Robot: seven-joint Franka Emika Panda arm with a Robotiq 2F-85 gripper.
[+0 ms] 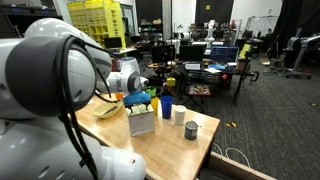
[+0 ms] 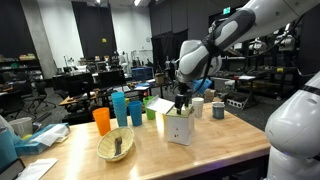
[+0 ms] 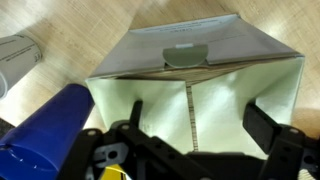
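Note:
A white box (image 1: 141, 121) with pale green flaps on top stands on the wooden table. From the wrist view I look down on its top, where two pale green flaps (image 3: 222, 105) lie nearly closed with a narrow brown gap between them. A white outer flap (image 3: 190, 42) with a grey-green tab extends from one side. My gripper is open right over the box, one dark finger (image 3: 126, 134) above each green flap, nothing seen between them. Whether the fingertips touch the flaps I cannot tell.
Beside the box are a blue cup (image 3: 50, 130), a white cup (image 3: 16, 62) and a yellow cup (image 1: 154, 103). A grey mug (image 1: 191, 130) stands farther off. A basket (image 2: 116, 143) and an orange cup (image 2: 102, 121) lie to the other side. The table's near right part is clear.

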